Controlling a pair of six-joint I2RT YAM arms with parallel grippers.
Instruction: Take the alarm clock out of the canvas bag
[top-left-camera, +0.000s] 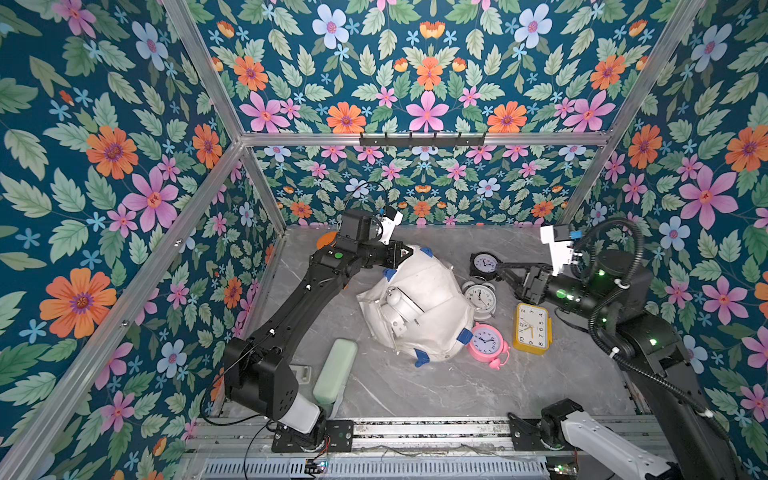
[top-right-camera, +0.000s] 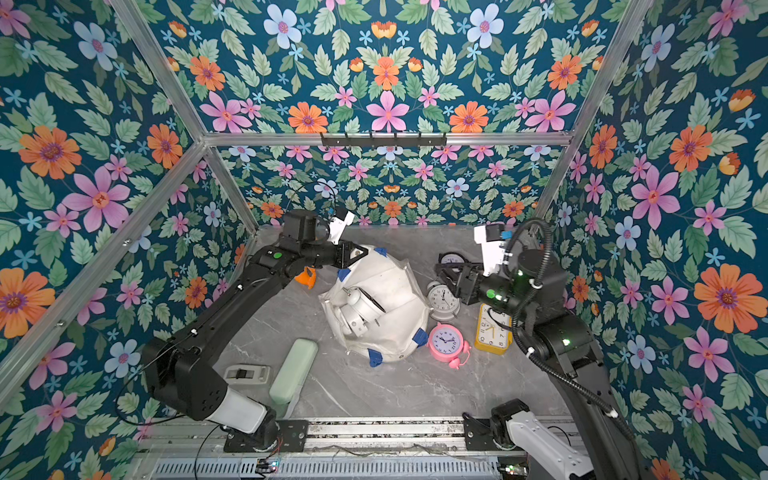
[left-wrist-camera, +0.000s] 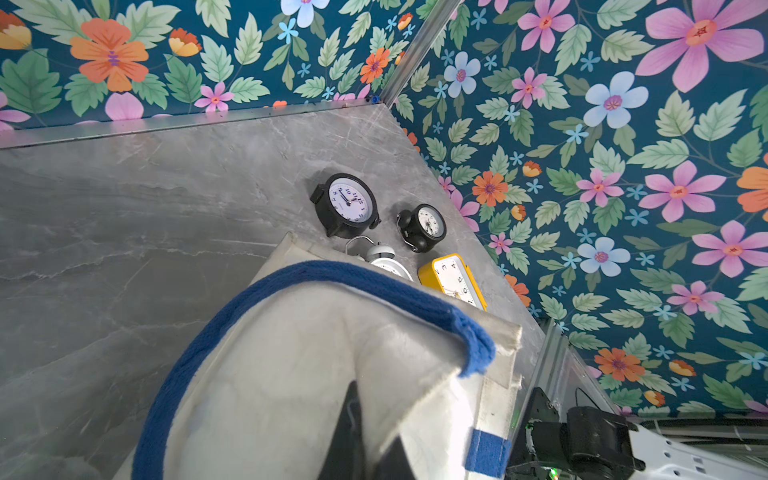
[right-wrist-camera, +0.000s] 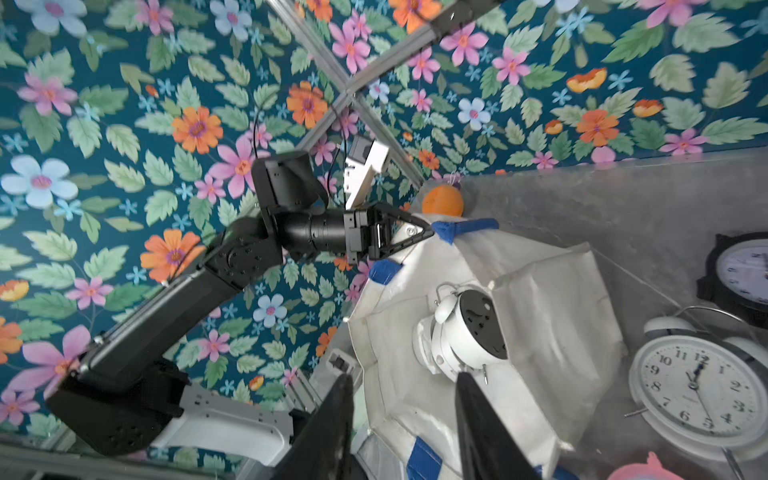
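Observation:
A white twin-bell alarm clock (right-wrist-camera: 472, 326) lies tipped on its side inside the cream canvas bag (top-left-camera: 436, 304) with blue trim, centre of the table. My left gripper (top-left-camera: 400, 254) is shut at the bag's back-left rim; in the left wrist view its fingertips are against the fabric, and whether cloth is between them is hidden. My right gripper stands part open with nothing between its fingers, raised to the bag's right above the standing clocks, facing the bag's opening.
Right of the bag stand a black clock (top-left-camera: 485, 263), a white clock (top-left-camera: 480, 299), a pink clock (top-left-camera: 485, 341) and a yellow clock (top-left-camera: 529, 328). An orange object (right-wrist-camera: 442, 200) lies behind left; a green case (top-left-camera: 336, 371) at front left.

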